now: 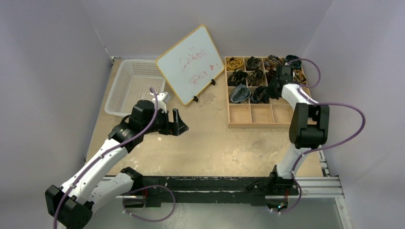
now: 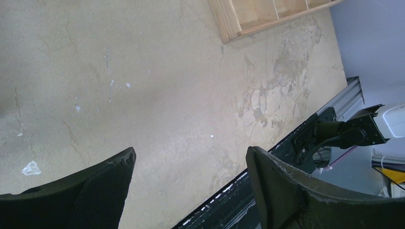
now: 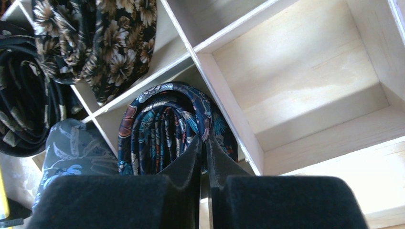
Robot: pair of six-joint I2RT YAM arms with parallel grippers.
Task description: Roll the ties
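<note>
A dark patterned tie (image 3: 148,129), rolled into a coil, sits inside a compartment of the wooden organizer (image 1: 260,126). My right gripper is shut on this tie's outer layer, close to the divider of an empty compartment. Other rolled ties fill the back rows: a yellow one (image 1: 234,63), a grey-blue one (image 1: 240,94) and several dark ones. In the right wrist view the grey-blue tie (image 3: 76,148) and a floral tie (image 3: 119,45) lie in neighbouring compartments. Over bare table at the left, my left gripper (image 1: 180,125) stands open and empty.
An empty white basket (image 1: 112,95) stands at the back left. A whiteboard (image 1: 191,62) with red writing leans beside it. The organizer's front compartments in view are bare, and the middle of the table (image 1: 205,148) is clear.
</note>
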